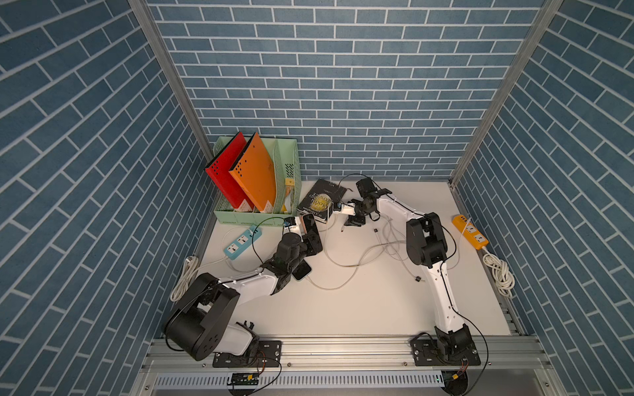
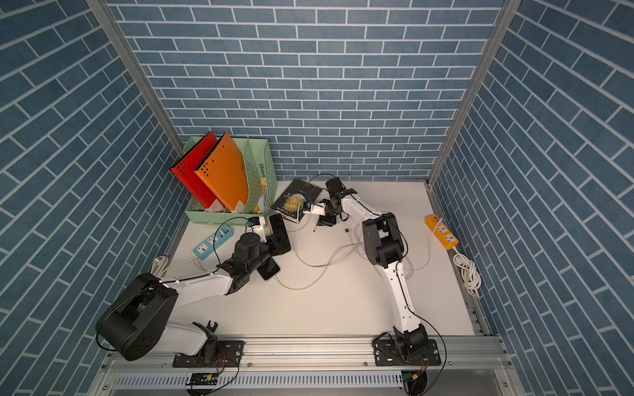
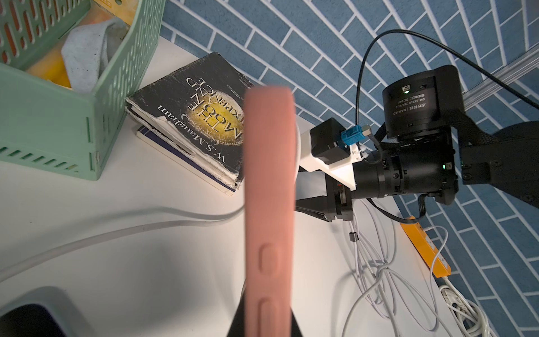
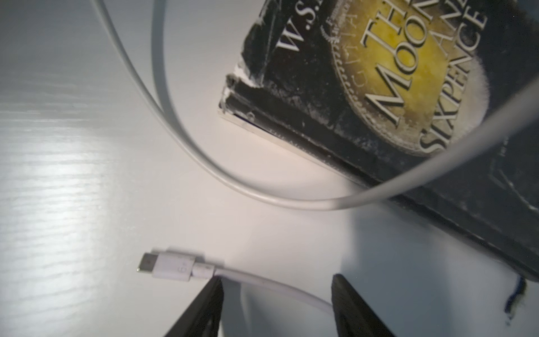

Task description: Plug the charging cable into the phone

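Note:
A phone with a pinkish edge (image 3: 269, 196) stands edge-on in the left wrist view, the black fingertips of my left gripper on either side of its lower end. From the top left it shows as a dark upright slab (image 1: 311, 232). The white charging cable's plug (image 4: 174, 265) lies on the table in the right wrist view, its metal tip facing left. My right gripper is part open above the cable, just behind the plug, and the cord runs across the gap between its fingers.
Another phone (image 1: 301, 269) lies flat near the left gripper. A black book (image 4: 359, 73) sits beside the plug, and a loose loop of cable (image 4: 269, 196) arches in front. The green rack (image 1: 256, 216) stands at back left; the front table is clear.

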